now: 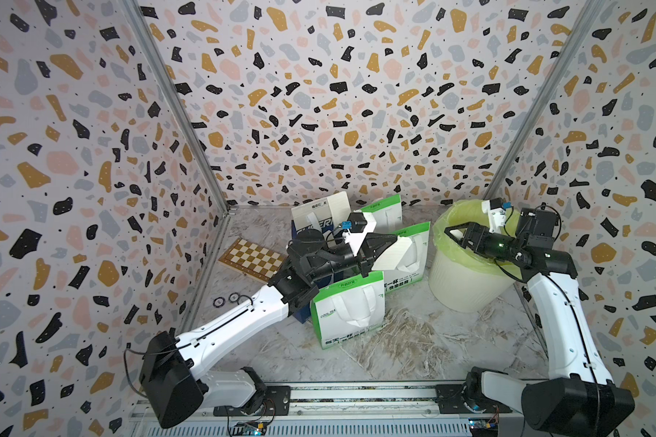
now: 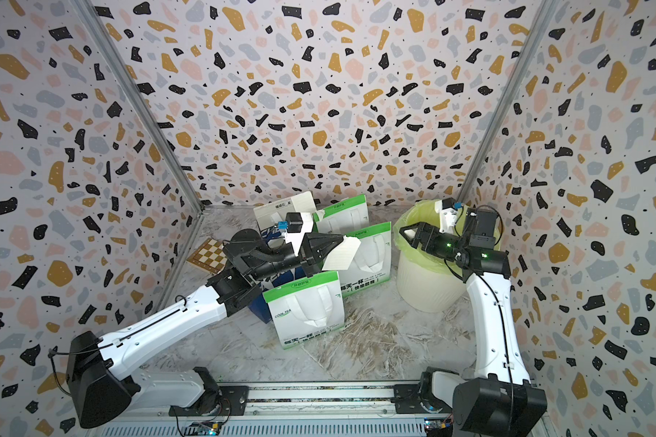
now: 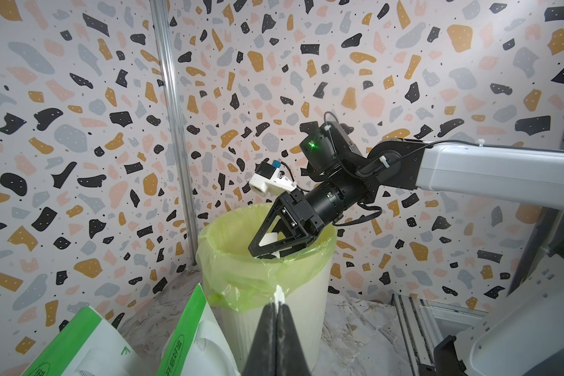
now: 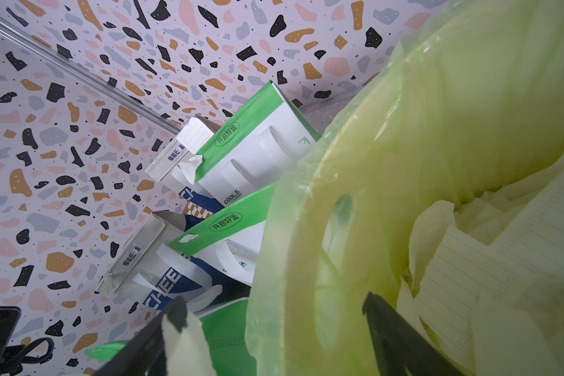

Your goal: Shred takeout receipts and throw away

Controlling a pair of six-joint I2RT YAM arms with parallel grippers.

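My left gripper (image 1: 379, 246) is shut on a white paper receipt (image 1: 392, 253), held above the front paper bag. My right gripper (image 1: 453, 233) is at the mouth of the cream bin (image 2: 426, 287), over its pale green liner (image 4: 457, 75), with a white paper scrap at its fingers. In the right wrist view its fingers are apart and blurred, pale paper by the left one; whether it grips that is unclear. Inside the bin lie crumpled lined papers (image 4: 476, 275).
Several takeout bags (image 1: 347, 313) stand in the middle, left of the bin. A checkered board (image 1: 249, 258) and black rings (image 1: 219, 301) lie at the left. The front right of the marble table is clear.
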